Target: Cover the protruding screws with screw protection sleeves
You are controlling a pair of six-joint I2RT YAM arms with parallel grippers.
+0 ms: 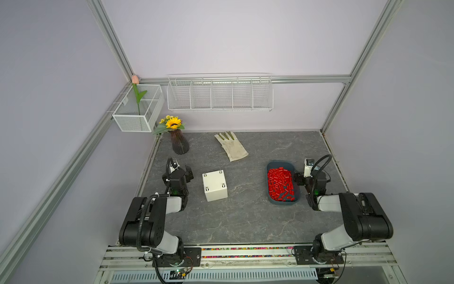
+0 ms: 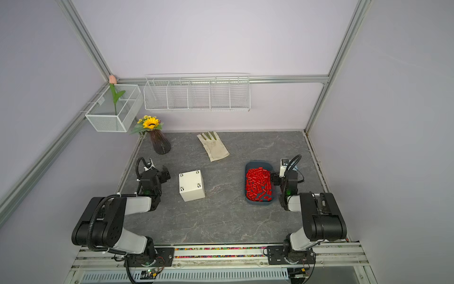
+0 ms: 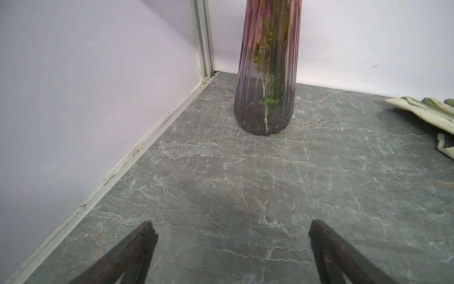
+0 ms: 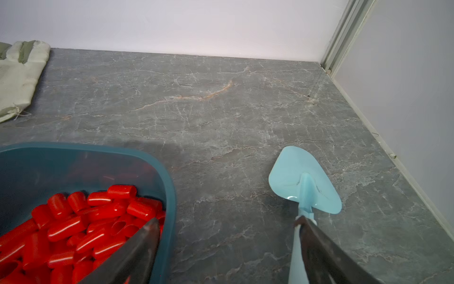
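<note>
A white block (image 1: 215, 187) stands left of the table's middle, with screws (image 1: 220, 172) sticking up near the corners of its top face. Red sleeves (image 4: 101, 227) fill much of a dark blue bin (image 4: 168, 203) on the right side of the table. Left of the block, my left gripper is open and empty, facing bare table. My right gripper also stands open, at the bin's right side; in its wrist view the left finger (image 4: 141, 250) overlaps the bin's edge. No sleeve lies between its fingers.
A light blue trowel (image 4: 302, 184) lies right of the bin. Behind are a glass flower vase (image 3: 265, 90) and a fabric glove (image 1: 231, 146). Wire baskets (image 1: 220, 94) hang on the walls. Bare table separates block and bin.
</note>
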